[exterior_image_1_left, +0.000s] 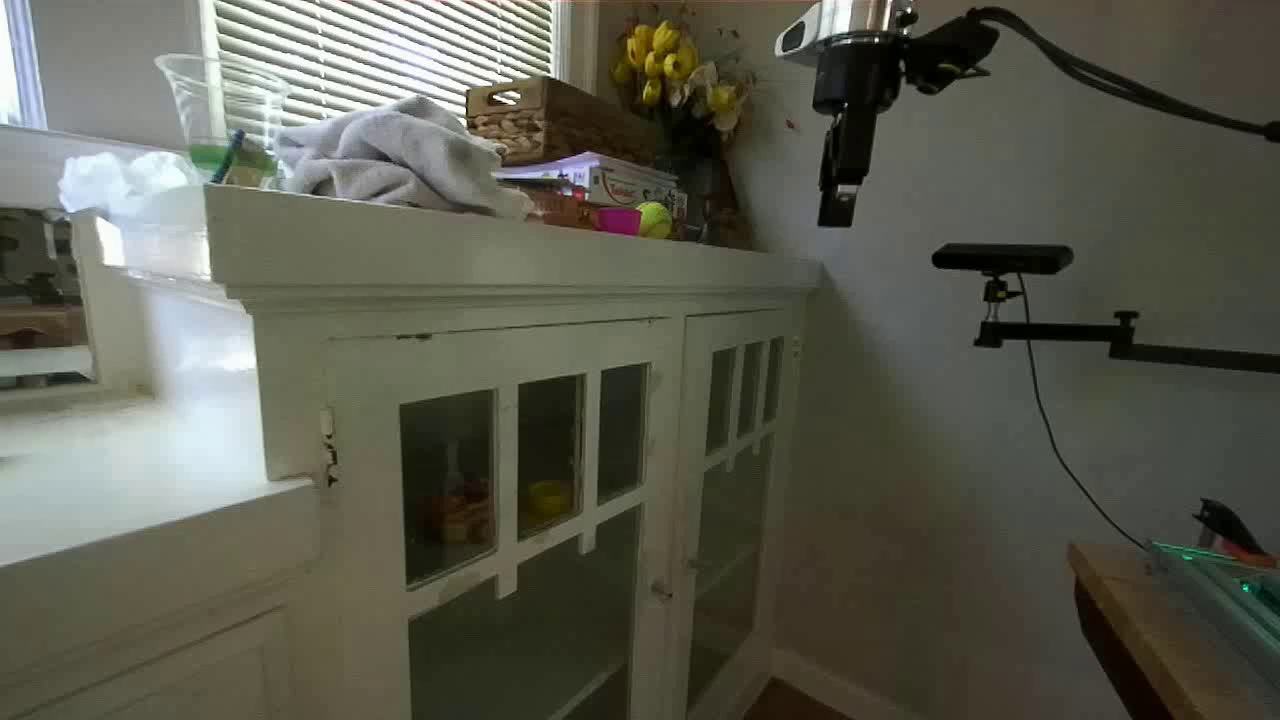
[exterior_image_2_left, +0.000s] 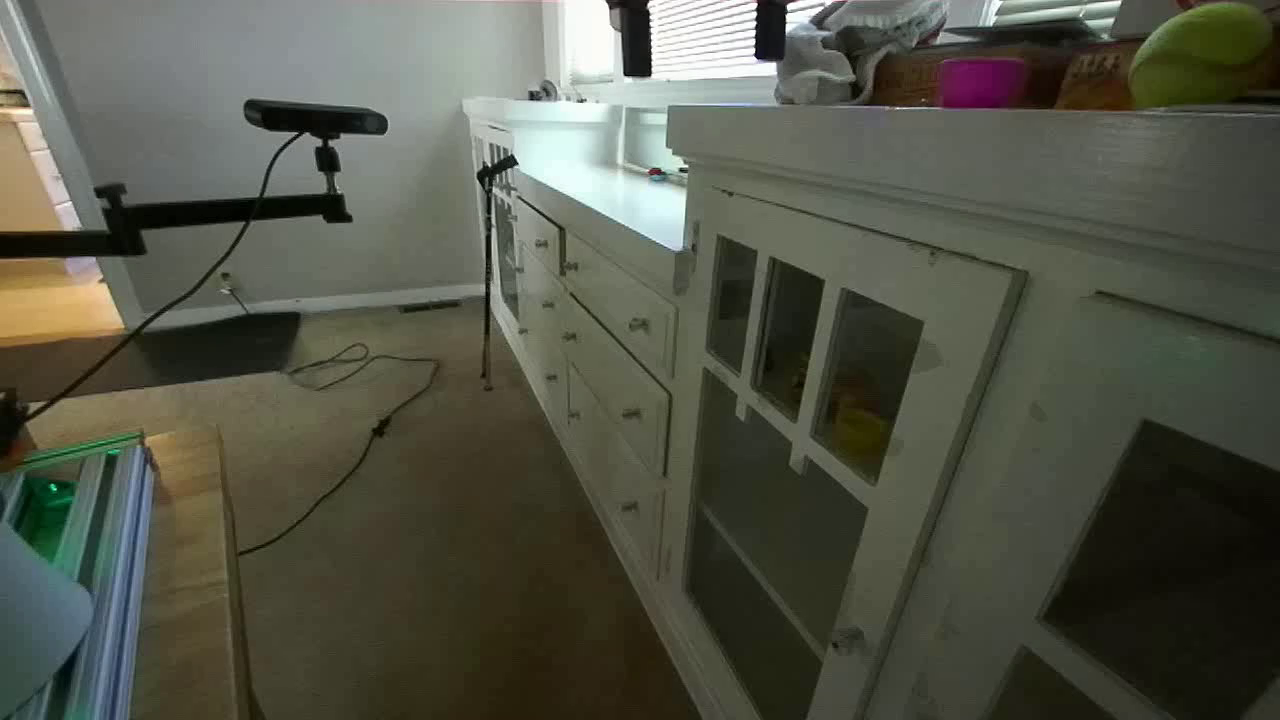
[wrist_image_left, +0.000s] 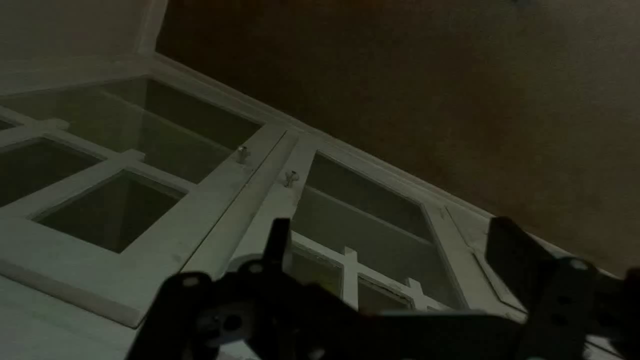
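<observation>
My gripper is open in the wrist view, its dark fingers wide apart with nothing between them. Beyond them appear the white cabinet's glass doors, both closed, with a knob (wrist_image_left: 291, 178) on one and another knob on its neighbour. Exterior view 1 has the gripper (exterior_image_1_left: 837, 222) in the air at upper right, well clear of the cabinet (exterior_image_1_left: 504, 270). At the top edge of exterior view 2, two separate fingertips hang above the cabinet's height. Behind the glass a yellow cup (exterior_image_1_left: 549, 498) sits on a shelf.
Along the cabinet top lie a grey towel (exterior_image_1_left: 396, 156), a wicker basket (exterior_image_1_left: 558, 120), boxes, a pink cup (exterior_image_1_left: 619, 221), a tennis ball (exterior_image_1_left: 654, 220) and flowers. A camera on a black arm (exterior_image_1_left: 1188, 354) juts out at right. Floor before the drawers is mostly clear, apart from a cable (exterior_image_2_left: 324, 486).
</observation>
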